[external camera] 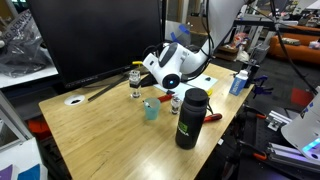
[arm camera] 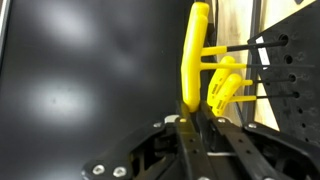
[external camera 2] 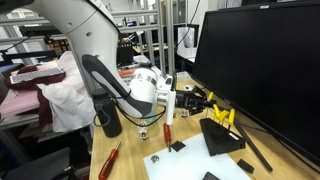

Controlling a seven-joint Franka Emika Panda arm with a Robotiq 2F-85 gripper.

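Note:
A yellow-handled tool [arm camera: 193,60] stands out from between the fingers of my gripper in the wrist view, and the fingers are shut on its handle. In exterior view 2 the gripper [external camera 2: 192,100] is above a black rack [external camera 2: 218,136], close to the monitor. More yellow handles [arm camera: 228,90] lie behind the held one in the wrist view, beside the perforated black rack [arm camera: 290,80]. The gripper's fingers are hard to make out in exterior view 1, partly hidden by the white arm [external camera: 172,68].
A large black monitor [external camera 2: 265,70] stands right behind the rack. On the table are a black bottle [external camera: 191,120], a light teal cup [external camera: 152,108], small clear glass jars, a red screwdriver [external camera 2: 109,163] and a white sheet [external camera 2: 195,162]. The table's left side is clear in exterior view 1.

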